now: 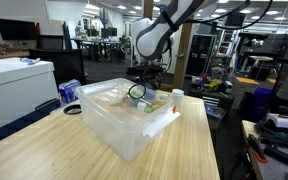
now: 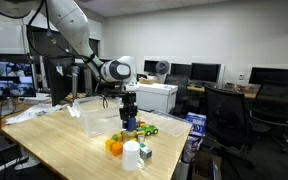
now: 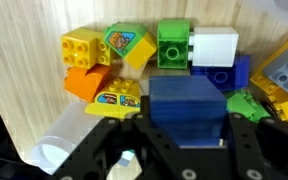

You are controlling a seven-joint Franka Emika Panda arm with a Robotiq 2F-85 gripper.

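Note:
In the wrist view, a blue block [image 3: 187,108] sits between the dark fingers of my gripper, which is shut on it. The block covers part of the toy bricks beneath, and its height over the table is hard to judge. Around it lie a green brick [image 3: 172,42], a white brick [image 3: 213,47], a darker blue brick [image 3: 221,77], a yellow brick [image 3: 80,47] and an orange piece [image 3: 85,82]. In exterior view 1 the gripper is seen only through the clear bin [image 1: 121,122], without detail.
A white cup [image 2: 131,156] stands close to the bricks, toward the camera in exterior view 2. The clear bin's walls rise beside the brick area. Bare table [image 1: 44,150] stretches on the bin's other side.

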